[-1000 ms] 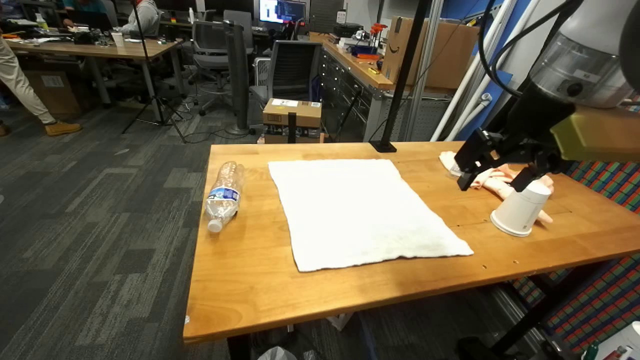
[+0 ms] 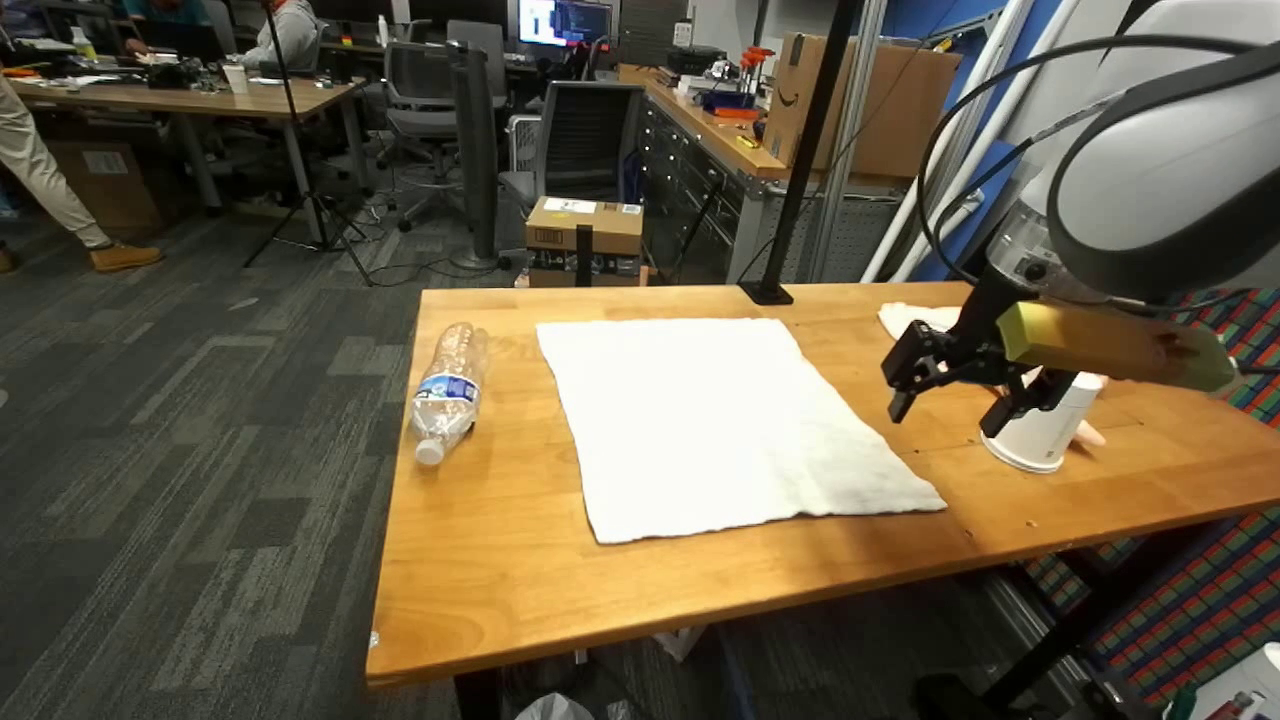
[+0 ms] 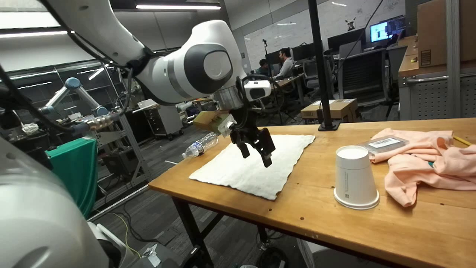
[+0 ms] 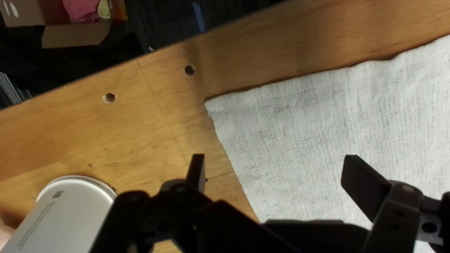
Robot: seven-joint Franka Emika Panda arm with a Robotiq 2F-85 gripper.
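Note:
A white cloth [image 2: 720, 420] lies flat on the wooden table, one corner [image 4: 236, 114] showing in the wrist view. Above the table, close to that corner, hangs my gripper, its two fingers wide apart and nothing between them. In exterior view 2 the gripper [image 3: 256, 157] appears in front of the cloth [image 3: 263, 165]. A white paper cup [image 3: 355, 178] stands upside down to the side of the cloth, and the wrist view catches part of this cup [image 4: 63, 215] at lower left. On its side near the table's far end rests a clear plastic bottle [image 2: 449, 390].
A peach cloth [image 3: 428, 165] lies crumpled beyond the cup, partly under a clear case [image 3: 386, 143]. A black post [image 3: 328, 107] rises from the table's back edge. Bare wood [image 2: 504, 576] lies along the front edge near the bottle.
In exterior view 1 the gripper has moved left and lower, away from the camera's right side. Cloth, cup and bottle have stayed where they were.

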